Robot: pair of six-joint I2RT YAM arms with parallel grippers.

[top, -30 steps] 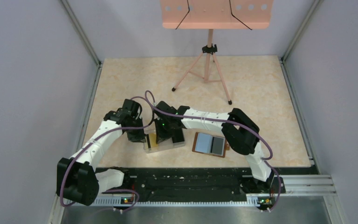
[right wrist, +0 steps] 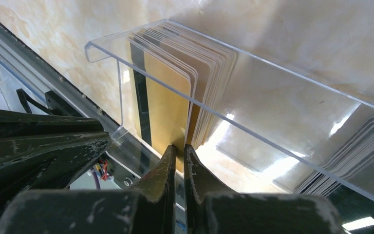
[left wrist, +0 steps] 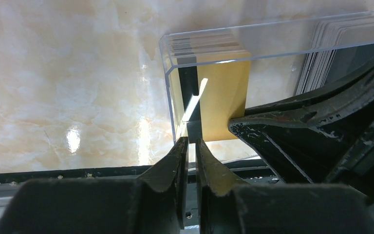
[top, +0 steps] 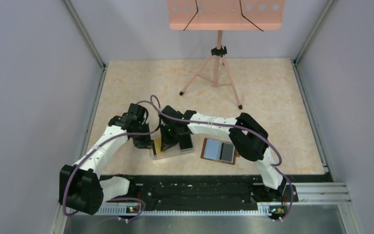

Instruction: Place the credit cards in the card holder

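Note:
The clear card holder (top: 173,153) lies in front of both arms. A stack of gold cards with a black stripe stands in its left end, seen in the right wrist view too as gold cards (right wrist: 168,105). My left gripper is slightly open at the near edge of this stack, a narrow empty gap between its fingertips. Over the gold face, my right gripper is shut with no card visible between its fingertips. Whether its tips touch the front card I cannot tell. Dark cards (top: 185,141) fill the holder's right end.
A wooden tray (top: 203,148) holding a light blue and a dark grey block stands right of the holder. The pink stand (top: 219,73) is at the back. Both grippers are close together; the holder's middle is empty between the stacks.
My right gripper has shifted slightly left over the gold cards, its fingers shut. The left arm and the holder look unmoved.

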